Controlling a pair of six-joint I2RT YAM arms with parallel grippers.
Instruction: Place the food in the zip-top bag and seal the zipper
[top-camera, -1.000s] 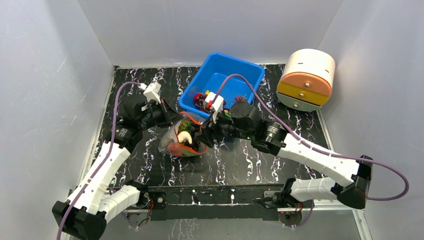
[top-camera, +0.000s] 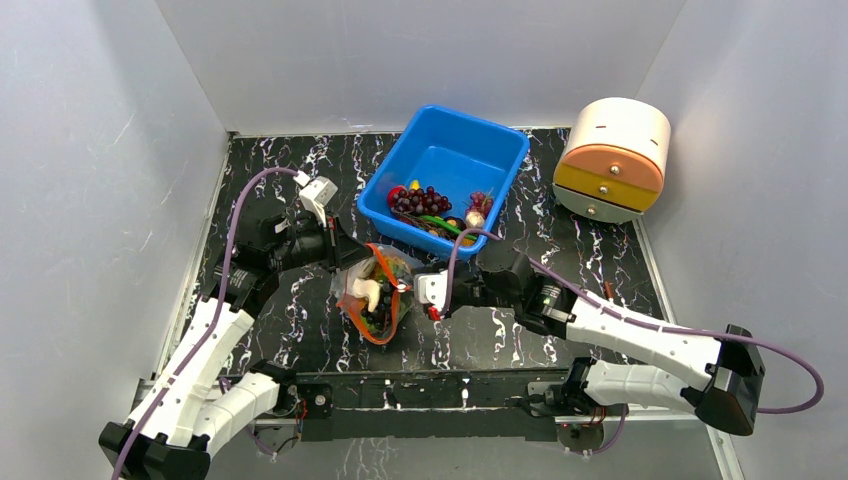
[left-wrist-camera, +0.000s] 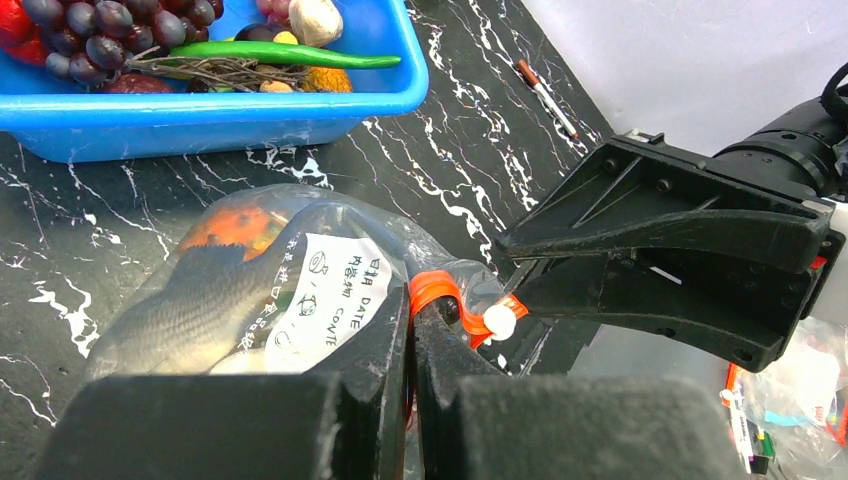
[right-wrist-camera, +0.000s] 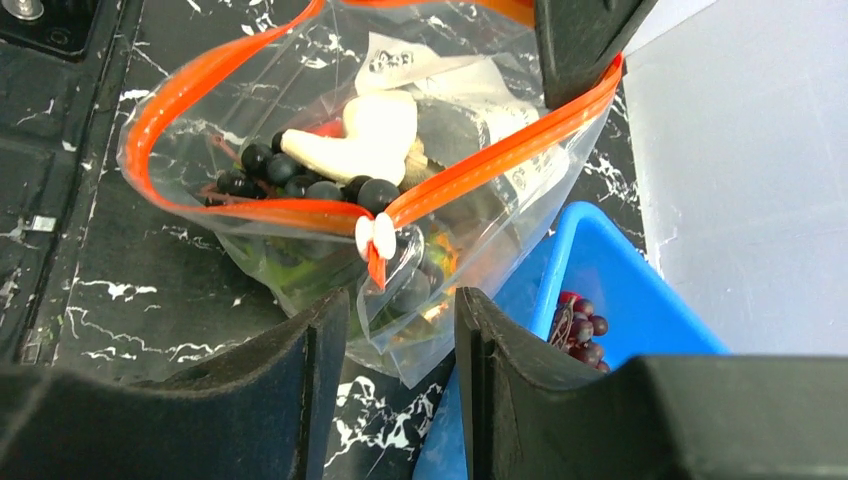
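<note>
The clear zip bag (top-camera: 350, 290) has an orange-rimmed mouth, gaping wide. Inside it lie a white curved piece of food (right-wrist-camera: 365, 140), dark grapes (right-wrist-camera: 290, 175) and a fish (left-wrist-camera: 200, 290). Pinching the orange rim at the back of the mouth, my left gripper is shut on it. A white slider (right-wrist-camera: 376, 236) sits at the mouth's right end, where the orange strips meet. My right gripper stands part open at that end, its fingers apart; the slider appears just ahead of them. Whether its fingers touch the bag cannot be told.
Behind the bag stands a blue bin (top-camera: 470, 150) with grapes (left-wrist-camera: 105, 35), a green pepper (left-wrist-camera: 290, 54) and other food. A small drawer cabinet (top-camera: 612, 160) is at the back right. A marker (left-wrist-camera: 545, 97) lies on the table, and another plastic bag (left-wrist-camera: 790, 390) lies farther off.
My right gripper has moved from over the mouth toward the bag's right end. The left gripper shifted a little, and the bag's mouth has turned and widened.
</note>
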